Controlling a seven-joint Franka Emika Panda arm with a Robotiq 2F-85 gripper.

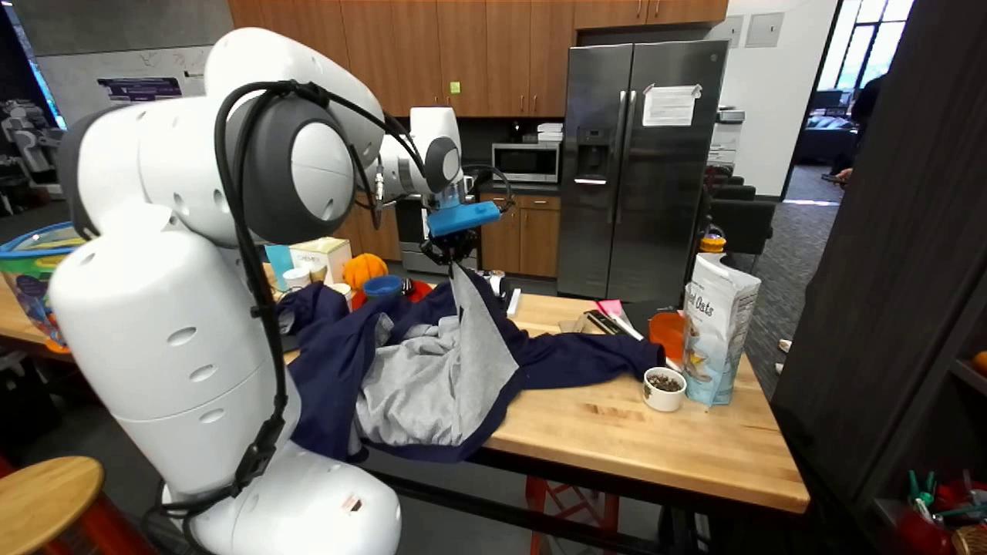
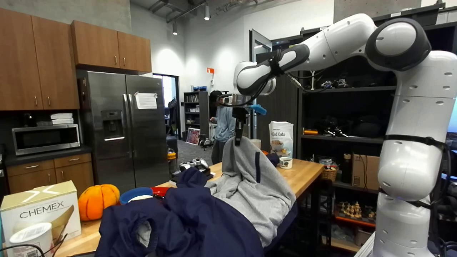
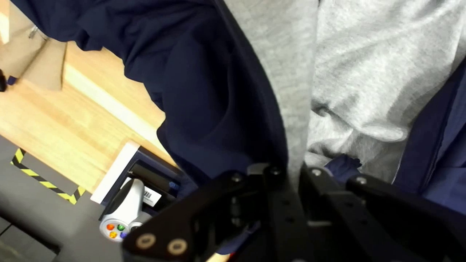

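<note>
A navy garment with a light grey inside, seemingly a jacket (image 1: 416,388), lies spread over the table and hangs past its front edge. My gripper (image 1: 450,259) is shut on a fold of it, pulling the cloth up into a tall peak above the table. In the second exterior view the grey cloth (image 2: 252,180) slopes down from the gripper (image 2: 238,140). From the wrist, the pinched grey strip runs straight into the gripper, navy fabric (image 3: 205,100) on one side and grey on the other. One navy sleeve (image 1: 592,359) stretches right along the table.
An oats bag (image 1: 717,328) and a small white cup (image 1: 663,389) stand at the table's right end. An orange pumpkin (image 2: 98,201), a Chemex box (image 2: 43,210) and a blue bowl (image 2: 136,195) sit at the other end. Bare wood (image 1: 601,435) shows front right.
</note>
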